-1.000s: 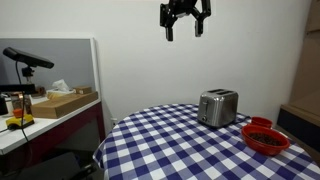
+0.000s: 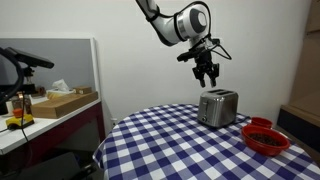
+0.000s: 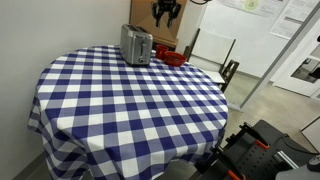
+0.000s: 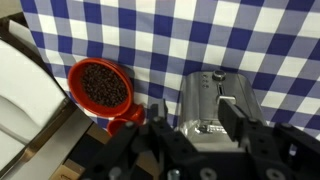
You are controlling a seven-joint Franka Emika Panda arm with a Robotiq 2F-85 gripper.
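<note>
A silver toaster (image 2: pixel 217 107) stands upright on the checkered table. My gripper (image 2: pixel 206 82) points down just above it in the first exterior view, with a gap between its fingers. In the second exterior view, the gripper (image 3: pixel 165 18) appears up and to the right of the toaster (image 3: pixel 136 45). From the wrist, the toaster (image 4: pixel 212 96) lies below and partly behind the gripper; its fingers stand apart and hold nothing that I can see. The toaster's far part is hidden by the gripper.
A red bowl (image 4: pixel 100 84) with dark beans or similar pieces sits beside the toaster, and a smaller red container (image 4: pixel 126 119) is close by. A brown box (image 2: pixel 304 117) rises behind them at the right. Much of the checkered tablecloth (image 3: pixel 130 105) is clear.
My gripper has come down and to the right, from high above the table to just above the toaster. The fingers look closer together. Toaster and bowl have not moved.
</note>
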